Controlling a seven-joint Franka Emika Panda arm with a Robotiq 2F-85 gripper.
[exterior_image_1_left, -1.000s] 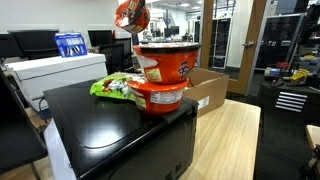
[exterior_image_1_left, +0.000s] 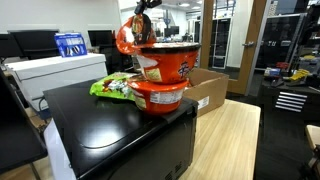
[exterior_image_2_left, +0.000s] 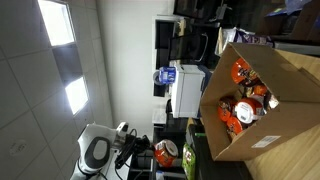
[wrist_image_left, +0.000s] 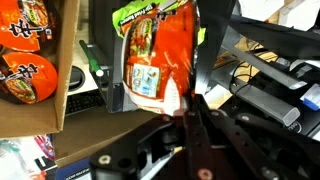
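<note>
In the wrist view my gripper is shut at the edge of a tilted red noodle cup (wrist_image_left: 165, 48), which seems pinched by its thin rim. In exterior view 1 that red cup (exterior_image_1_left: 127, 38) hangs in the air, tilted, just left of and partly behind the top of the stack. Two red bowls, an upper bowl (exterior_image_1_left: 167, 66) and a lower bowl (exterior_image_1_left: 160, 97), stand one on the other on the black surface (exterior_image_1_left: 90, 125). The exact grip on the cup is hard to make out.
A green packet (exterior_image_1_left: 112, 88) lies behind the stack. An open cardboard box (exterior_image_2_left: 240, 143) holds several red noodle packs (exterior_image_2_left: 240, 72). Part of the wooden table (exterior_image_1_left: 230, 140) is clear in front.
The hanging red cup has come down from above and left of the stack to beside its top, and its tilt has changed. The stacked bowls have not moved.
</note>
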